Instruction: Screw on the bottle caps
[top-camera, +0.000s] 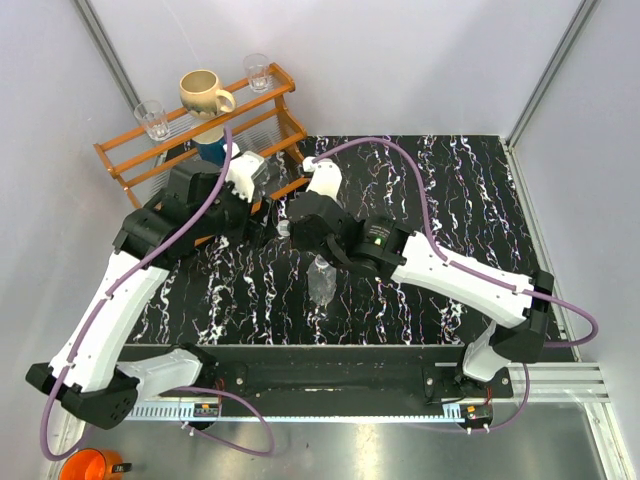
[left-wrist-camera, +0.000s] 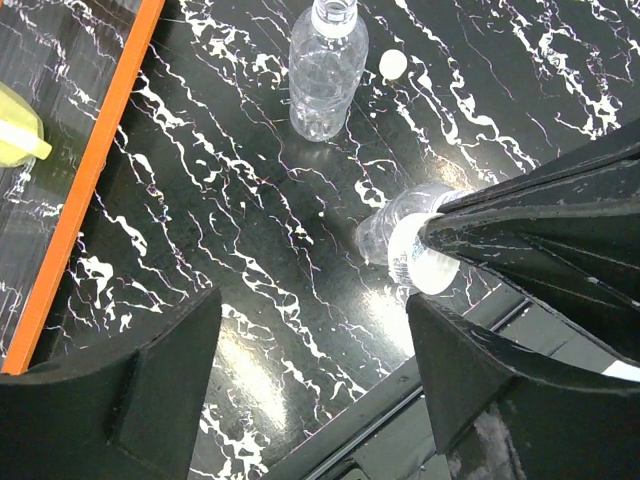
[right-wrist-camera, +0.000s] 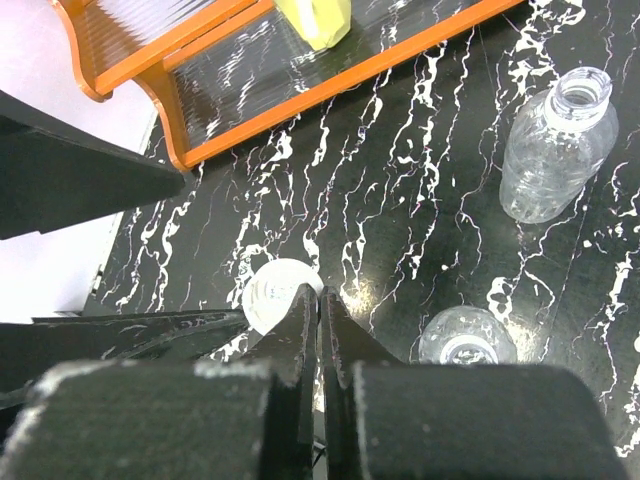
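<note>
My right gripper is shut on a white cap, gripped by its edge with its round face showing. Raised above the counter, this cap also shows in the left wrist view, covering part of a clear bottle. My left gripper is open and empty, close to the cap. In the right wrist view one left finger ends beside the cap's rim; whether they touch, I cannot tell. Another uncapped clear bottle stands upright farther back. Near it a second white cap lies on the counter.
An orange-wood rack at the back left holds a yellow mug, glasses and a blue cup, close behind my left arm. To the right, the black marbled counter is clear.
</note>
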